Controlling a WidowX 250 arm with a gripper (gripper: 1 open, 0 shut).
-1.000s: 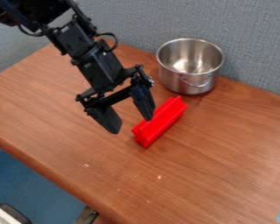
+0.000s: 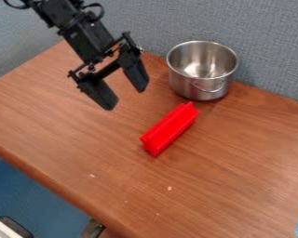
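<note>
My black gripper (image 2: 119,85) hangs open over the back left of the wooden table, with nothing between its two fingers. A red oblong object (image 2: 169,128) lies diagonally on the table, to the lower right of the gripper and apart from it. Right of the gripper stands a steel pot (image 2: 201,70) with a wire handle at its side.
The wooden table (image 2: 139,191) is bare across its front, left and right. A grey textured wall (image 2: 264,46) runs behind it. Blue floor shows past the left edge, with a metal fixture at the bottom left.
My gripper has moved up and back to the left, away from the red object. The red object and the pot have not visibly moved.
</note>
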